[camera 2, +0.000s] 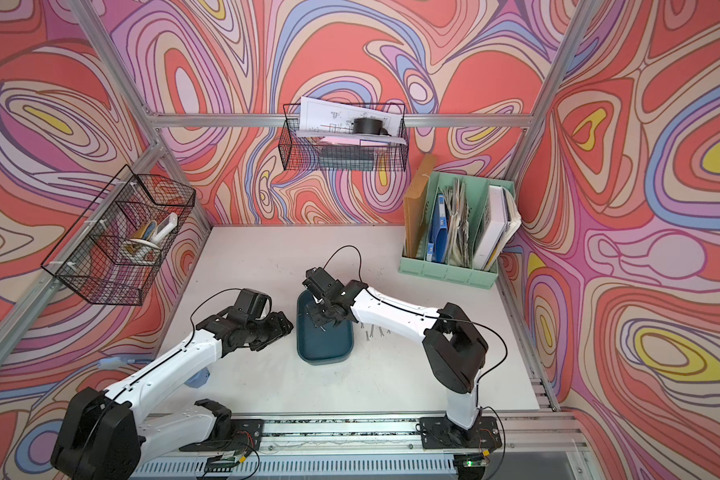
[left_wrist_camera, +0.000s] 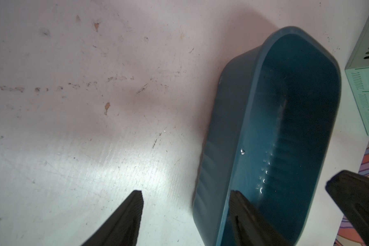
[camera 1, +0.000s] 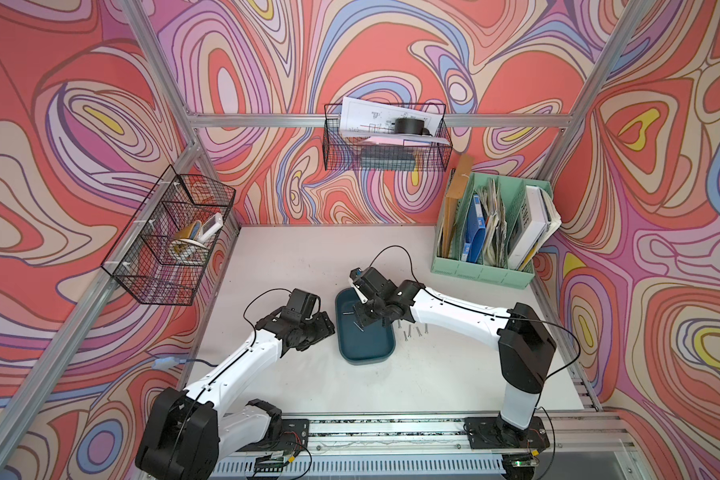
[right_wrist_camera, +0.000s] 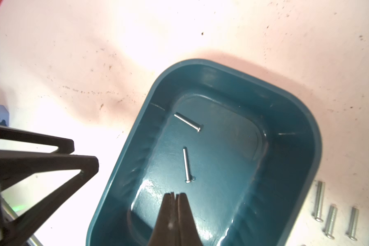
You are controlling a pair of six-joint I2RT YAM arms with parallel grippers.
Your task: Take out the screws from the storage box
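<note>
The dark teal storage box (right_wrist_camera: 250,184) rests on the white table. On its floor in the right wrist view lie two silver screws: an upper slanted screw (right_wrist_camera: 187,121) and a lower, nearly upright screw (right_wrist_camera: 186,166). My right gripper is above the box, its fingertips pressed together with nothing between them. To the left of the box, my left gripper holds its fingers (left_wrist_camera: 129,213) wide apart; nothing is between the tips, and one finger overlaps the box wall in the left wrist view.
Several screws (right_wrist_camera: 331,221) lie on the table just right of the box. A green file organizer (camera 1: 488,273) with folders stands at the back right. Wire baskets hang at the back (camera 1: 388,152) and left (camera 1: 172,240). The table's front right is clear.
</note>
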